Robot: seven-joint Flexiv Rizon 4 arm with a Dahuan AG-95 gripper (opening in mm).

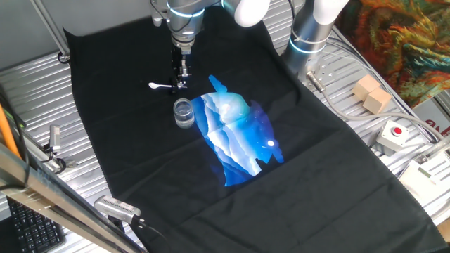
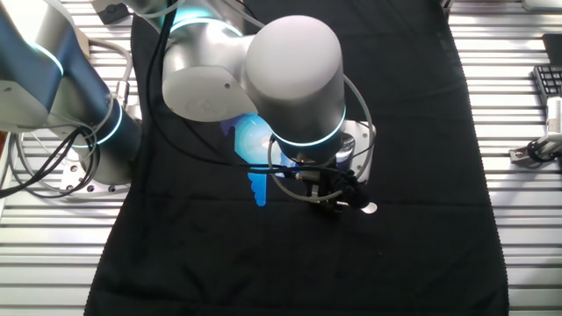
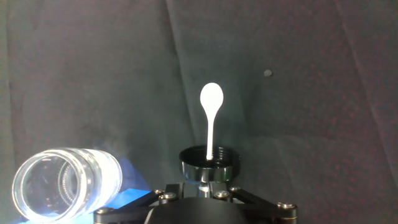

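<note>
A black round lid [image 3: 209, 167], hollow side toward the camera, is right in front of my gripper in the wrist view. The white spoon [image 3: 211, 98] points away from me, its handle end over the lid's hollow. To the left is a clear glass jar [image 3: 67, 183], which exterior view 1 shows standing on the cloth. My fingers [image 3: 221, 194] are close together, with something shiny between them; whether they grip the lid is unclear. In exterior view 1 the gripper [image 1: 181, 83] points down beside the spoon [image 1: 159, 86]. The arm mostly covers it in exterior view 2.
Black cloth [image 1: 126, 147] covers the table, with broad clear areas around the jar. A blue and white picture patch [image 1: 235, 133] lies right of the jar. Wooden blocks [image 1: 377, 100] and a red-button box [image 1: 392, 136] are off the cloth at right.
</note>
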